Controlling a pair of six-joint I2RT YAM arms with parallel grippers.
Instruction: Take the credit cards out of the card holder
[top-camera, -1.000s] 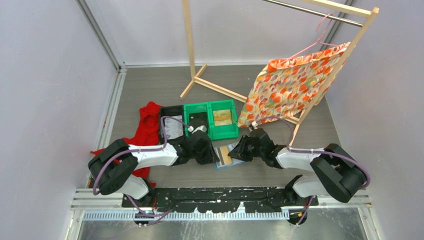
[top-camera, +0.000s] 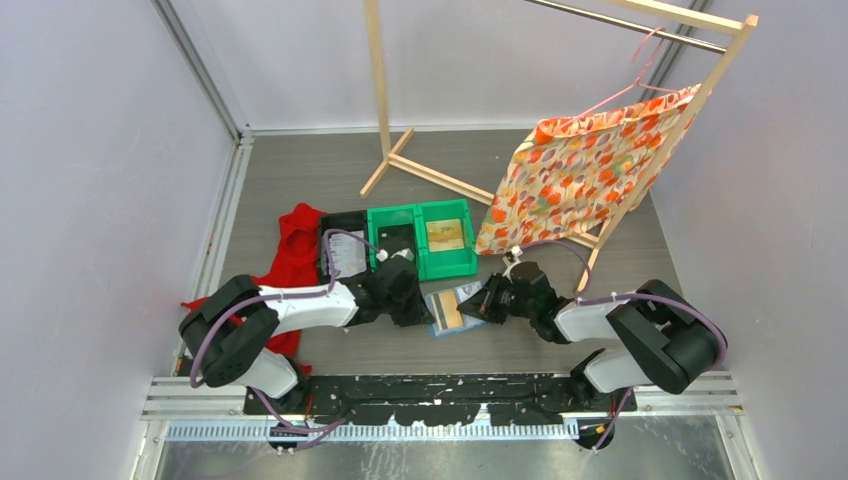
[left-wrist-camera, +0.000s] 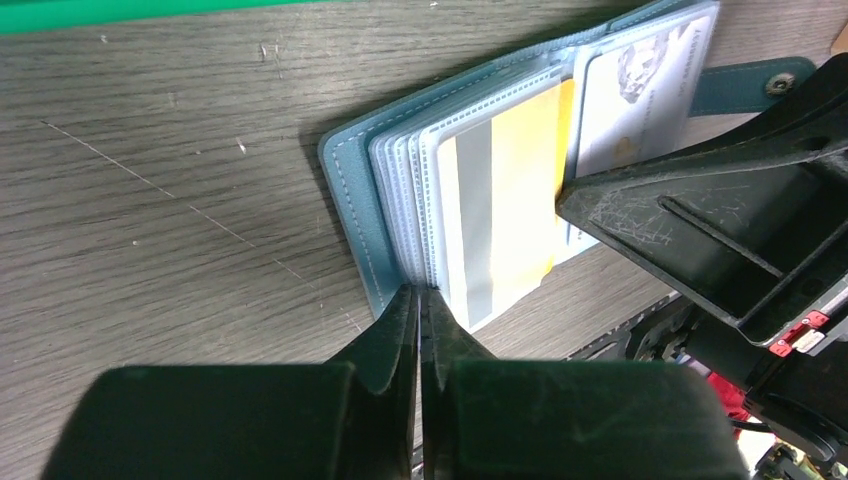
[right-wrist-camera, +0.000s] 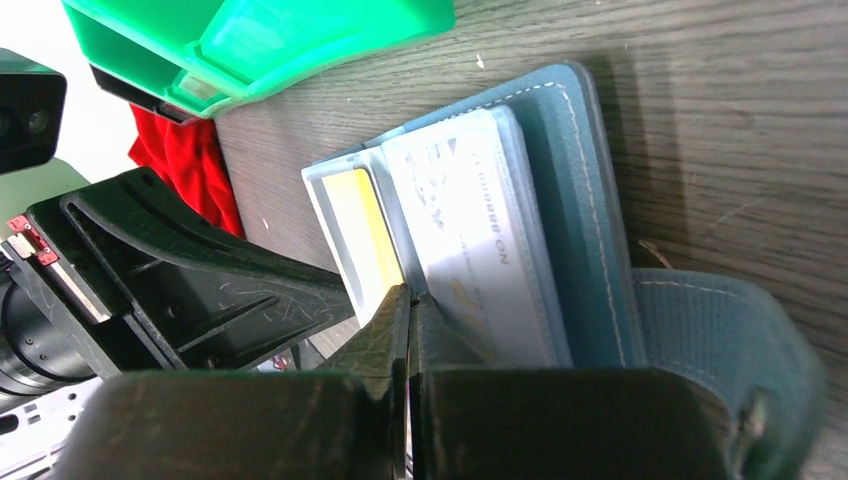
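The blue card holder (top-camera: 441, 328) lies opened flat on the table between my two arms, its clear sleeves facing up. In the left wrist view a yellow card with a grey stripe (left-wrist-camera: 518, 180) sits in the left sleeves, and a white card (left-wrist-camera: 635, 95) is in the right ones. My left gripper is shut at the edge of the left sleeve stack, nothing visible between its tips. My right gripper is shut too, its tips over the middle of the holder beside the yellow card (right-wrist-camera: 368, 225); nothing shows between them.
Behind the holder stand a green bin (top-camera: 448, 272) with compartments and a black bin (top-camera: 345, 220). A red cloth (top-camera: 297, 240) lies at left. An orange patterned cloth (top-camera: 590, 170) hangs from a wooden rack at right. Bare table lies in front of the holder.
Over the last second my right arm has shifted slightly, its wrist turning a little. The left arm has barely moved, and the holder stays in place. My left gripper has just snapped shut at the edge of the left sleeves, missing the yellow card.
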